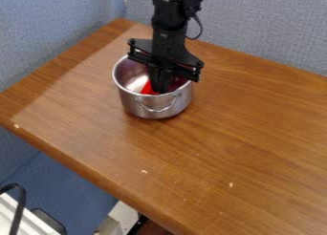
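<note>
A steel pot point(155, 105) with a wire handle stands on the wooden table toward the back left. A red object point(148, 89) lies inside it, mostly hidden behind my black gripper point(160, 83), which reaches down into the pot from above. The fingertips are hard to make out against the red object, and I cannot see whether anything is between them.
The wooden table point(243, 153) is bare to the right and front of the pot. Padded blue-grey walls point(262, 29) border it at the back and left. A cable and white items lie below the table's left edge.
</note>
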